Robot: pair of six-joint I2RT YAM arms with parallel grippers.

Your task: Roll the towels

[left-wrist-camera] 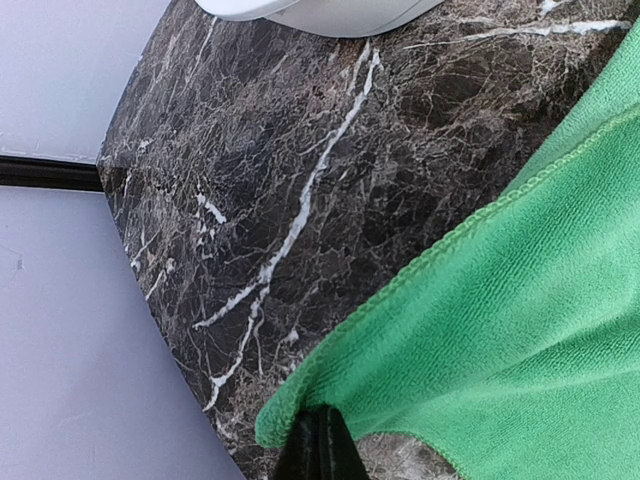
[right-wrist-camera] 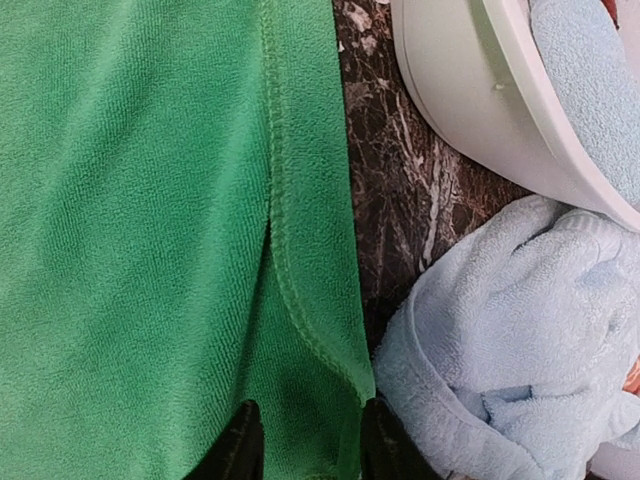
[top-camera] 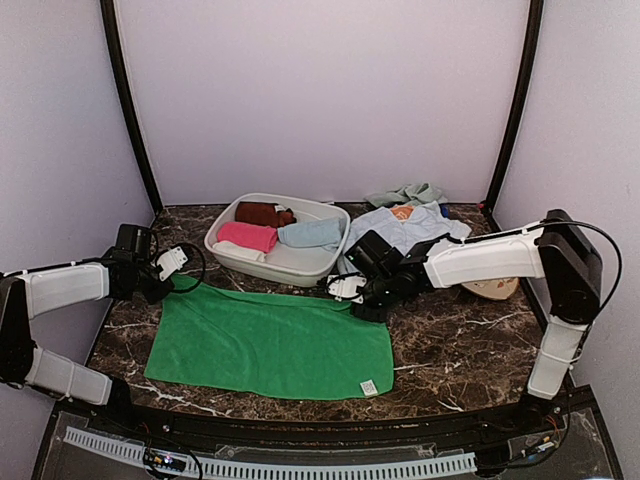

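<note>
A green towel lies spread on the marble table, its far edge folded over in a narrow strip. At its far-left corner, my left gripper is shut on the raised hem, the cloth bunched at its fingertips. My right gripper is at the far-right corner, part open, its fingers low over the towel, one at the folded edge beside a pale blue towel.
A white tub with pink, brown, light blue and white towels stands behind the green towel. A pile of cloths is at the back right, with a round beige item. Bare marble lies at the right.
</note>
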